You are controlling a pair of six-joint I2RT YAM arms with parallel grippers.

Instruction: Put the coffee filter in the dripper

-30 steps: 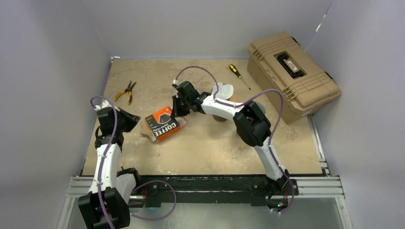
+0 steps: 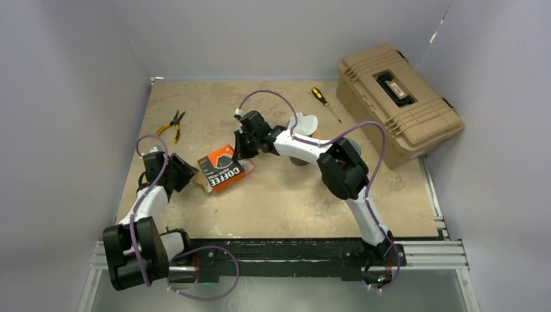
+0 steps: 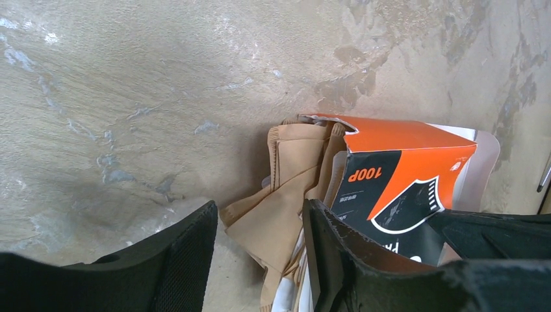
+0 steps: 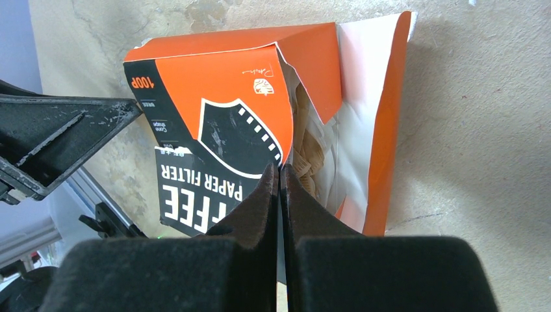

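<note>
An orange and black coffee filter box [image 2: 221, 168] lies on the table, its end flap open and brown paper filters [image 3: 273, 227] spilling from its left end. My left gripper is open just above those filters, nothing held between its fingers. My right gripper is shut at the box's edge, fingertips touching the cardboard; whether anything thin is between them is unclear. Behind the right arm, white and dark objects [image 2: 305, 122] are partly hidden; I cannot tell which is the dripper.
Yellow pliers [image 2: 173, 125] lie above the left gripper and a screwdriver [image 2: 320, 97] at the back. A large tan case [image 2: 396, 104] fills the back right. The front middle of the table is clear.
My left gripper has moved right and toward the front, closer to the filters at the box's end. The right arm and box have not visibly moved.
</note>
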